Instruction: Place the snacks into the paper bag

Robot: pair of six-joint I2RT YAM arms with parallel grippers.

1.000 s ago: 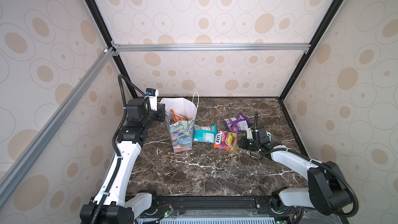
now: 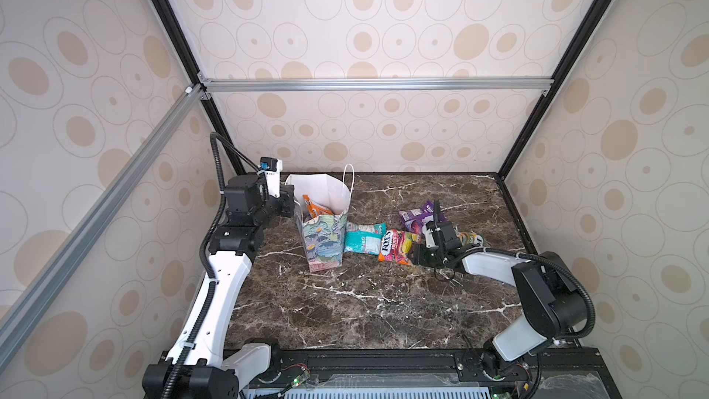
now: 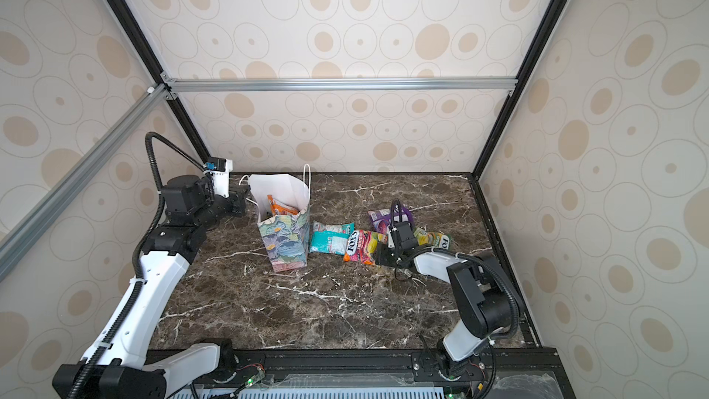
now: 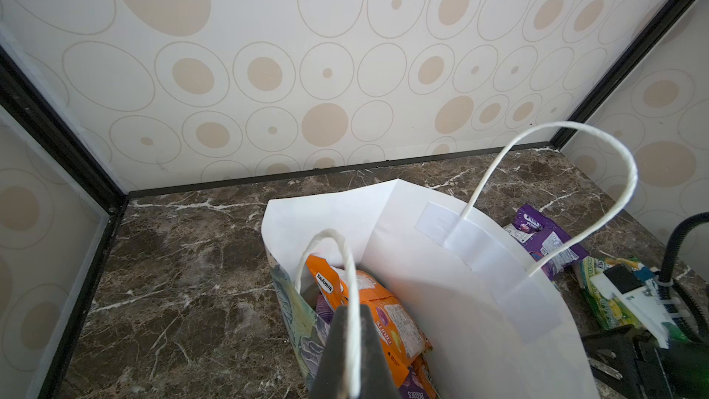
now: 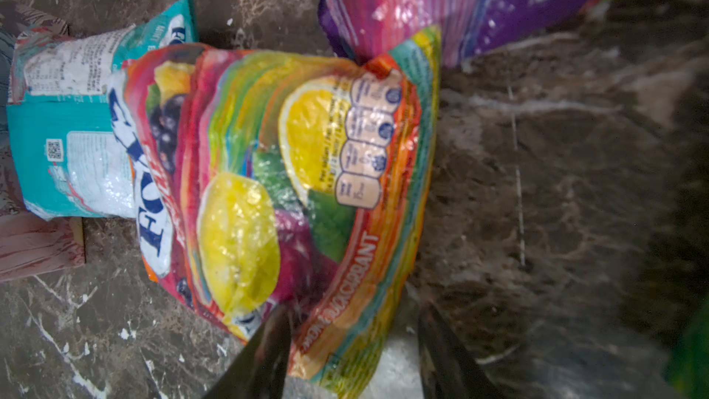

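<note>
The patterned paper bag (image 2: 322, 240) stands upright at left centre, its top open and orange snack packs (image 2: 315, 207) inside. At its left rim my left gripper (image 2: 291, 200) is shut, the near white handle (image 4: 353, 325) running between its fingers in the left wrist view. A colourful FOX'S pack (image 5: 243, 236) lies flat, and my right gripper stands part open over its near right end. That end reaches between the fingers, closer to the left one. A teal pack (image 2: 365, 238) lies between the FOX'S pack and the bag.
Behind the right gripper lies a purple pack (image 2: 415, 218); a green-yellow pack (image 2: 472, 238) is partly hidden by the right arm. The front of the marble table (image 2: 354, 310) is clear. The bag's far handle (image 4: 627, 170) stands up in a loop.
My right gripper has moved left from beside the FOX'S pack onto its right end. The FOX'S pack has shifted slightly left. The left arm and paper bag have stayed still.
</note>
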